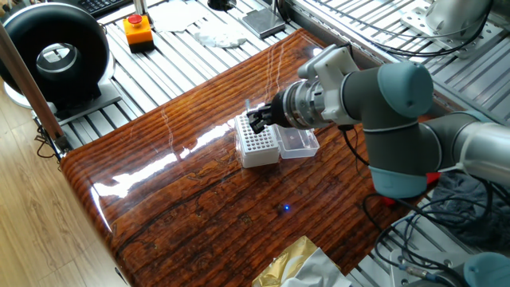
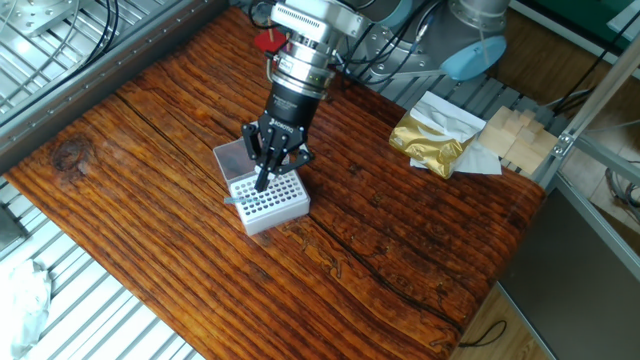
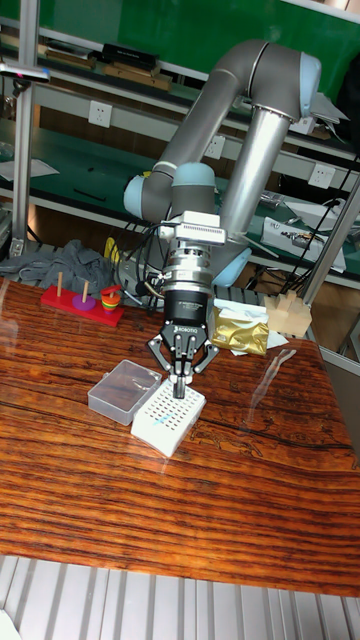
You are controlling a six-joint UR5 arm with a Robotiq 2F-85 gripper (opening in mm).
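A white tube rack [image 1: 259,145] with rows of round holes stands on the glossy wooden table. My gripper [image 2: 262,184] hangs right over the rack, its fingertips drawn together. Below the fingertips a thin pale-blue tube [image 2: 238,200] points out sideways, tilted well away from upright, and it is loose, slipping away over the rack. The exact contact is hidden by the dark fingers [image 3: 179,386]. In exterior view 3 the tube [image 3: 165,419] shows in front of the rack's top, just below the fingertips. Whether it touches the rack I cannot tell.
A clear open lid [image 1: 296,143] adjoins the rack. Gold foil packaging [image 2: 432,145] and wooden blocks [image 2: 518,137] stand off by the table's edge. A red peg toy [image 3: 83,305] sits at the back. Much of the tabletop is bare.
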